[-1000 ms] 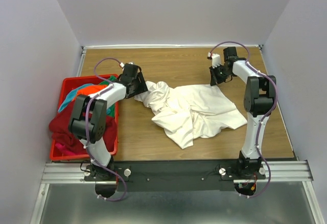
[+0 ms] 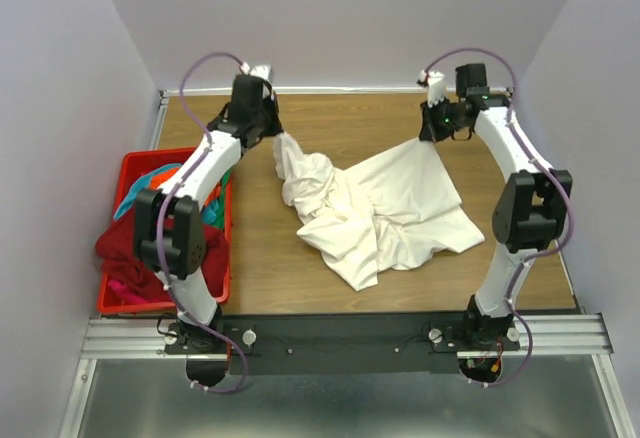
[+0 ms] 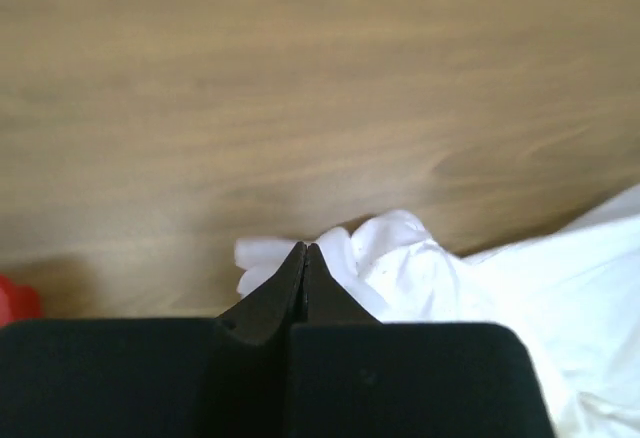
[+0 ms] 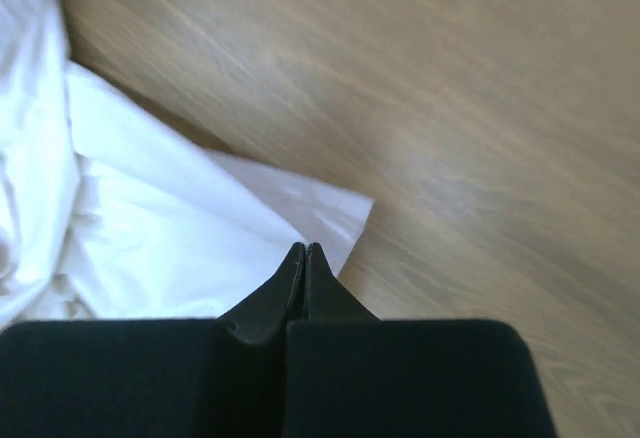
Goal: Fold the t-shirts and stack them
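Note:
A white t-shirt [image 2: 375, 213] lies crumpled across the middle of the table, its left part bunched and its right part flatter. Its upper left end rises to my left gripper [image 2: 277, 130], which is shut on the cloth. Bunched white fabric [image 3: 390, 258] shows just past the closed left fingertips. At the upper right corner my right gripper [image 2: 428, 138] is shut on the shirt's edge, which is lifted toward it. In the right wrist view a fold of the shirt [image 4: 190, 218] runs into the closed tips.
A red bin [image 2: 222, 296] at the left holds several coloured garments, with dark red cloth [image 2: 140, 258] and orange cloth among them. The left arm reaches over this bin. Bare wooden table [image 2: 345, 123] stretches behind the shirt, and between the shirt and the red bin too.
Both grippers have moved up, the left also toward the back, drawing the shirt's two upper ends with them. The left fingers, open a second ago, are now shut. The shirt's lower part stays put.

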